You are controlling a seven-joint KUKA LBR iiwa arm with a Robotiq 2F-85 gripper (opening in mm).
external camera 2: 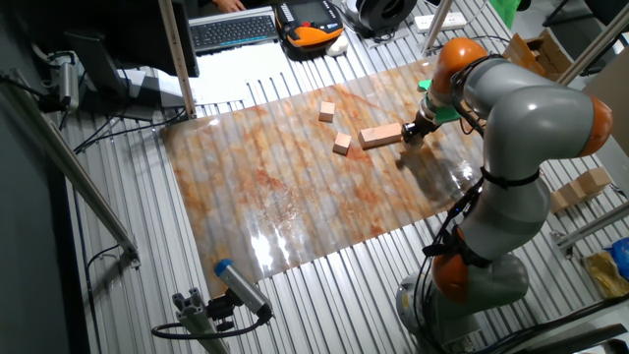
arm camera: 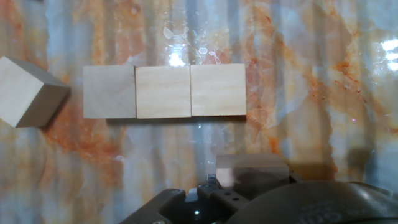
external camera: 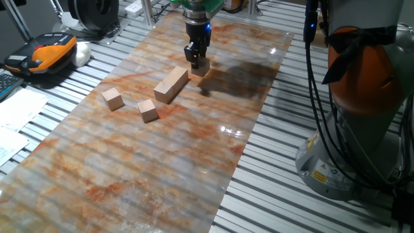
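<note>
A wooden cube point(external camera: 203, 68) sits at the fingertips of my gripper point(external camera: 196, 63). The wrist view shows this held cube point(arm camera: 252, 163) between the dark fingers, its lower part hidden by them. The gripper appears shut on it; whether the cube touches the surface below is hard to tell. Right beside it, a straight row of three wooden cubes point(arm camera: 163, 92) lies joined face to face, apart from the held one. Two loose cubes stand farther off: one turned at an angle point(external camera: 147, 110), the other nearer the edge point(external camera: 112, 99).
Everything rests on a glossy marbled sheet point(external camera 2: 295, 211), largely clear away from the cubes. An orange-and-black device point(external camera: 46, 53) and a white round object point(external camera: 81, 54) lie beyond its edge. The arm's base point(external camera: 330, 165) stands on the slatted table opposite.
</note>
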